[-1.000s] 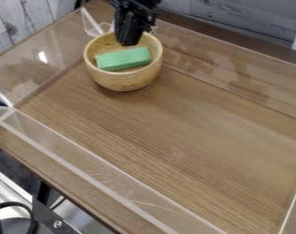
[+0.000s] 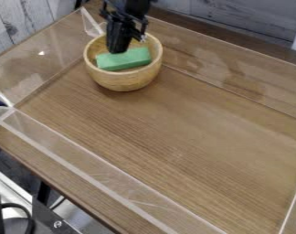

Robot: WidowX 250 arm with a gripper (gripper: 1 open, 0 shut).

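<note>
A round light wooden bowl (image 2: 137, 77) sits near the back left of the table, holding a green block (image 2: 123, 61). My black gripper (image 2: 111, 47) hangs over the back left part of the bowl, just above and behind the block. Its fingertips are dark and small; whether anything is between them is hard to tell, and it looks shut.
The wooden table (image 2: 187, 155) is clear at the front and right. Clear tape or plastic runs along its left side. Black cables lie beyond the table's lower left edge.
The gripper has shifted slightly down and left over the bowl. The bowl and green block look nearly in the same place.
</note>
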